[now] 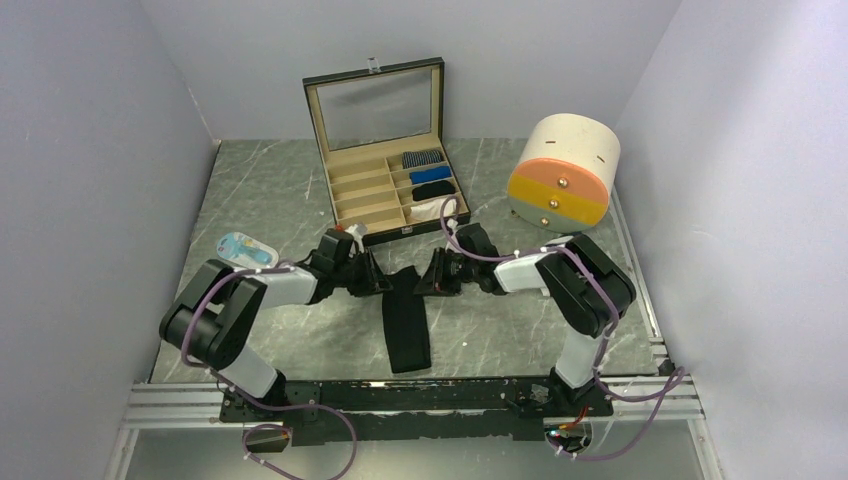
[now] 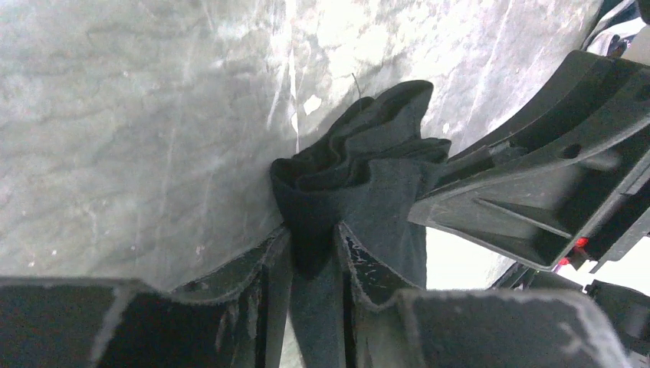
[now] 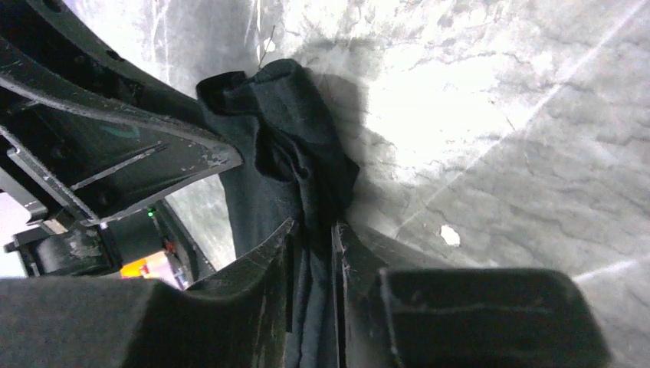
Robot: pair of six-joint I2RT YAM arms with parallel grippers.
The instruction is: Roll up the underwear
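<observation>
The black underwear (image 1: 406, 330) lies as a long narrow folded strip on the table, running from between my two grippers toward the front edge. At the strip's far end, my left gripper (image 1: 388, 288) is shut on its left edge. Opposite it, my right gripper (image 1: 420, 290) is shut on the right edge. In the left wrist view, cloth (image 2: 312, 230) bunches between the fingers, with loose folds standing up beyond them. Creased layers of the underwear (image 3: 303, 207) run into the fingers in the right wrist view as well.
Behind the arms stands an open box (image 1: 362, 190) with compartments; its right column holds several rolled garments. A striped drum with drawers (image 1: 560, 180) is at the back right. A light blue packaged item (image 1: 247, 251) lies at the left. Table beside the strip is clear.
</observation>
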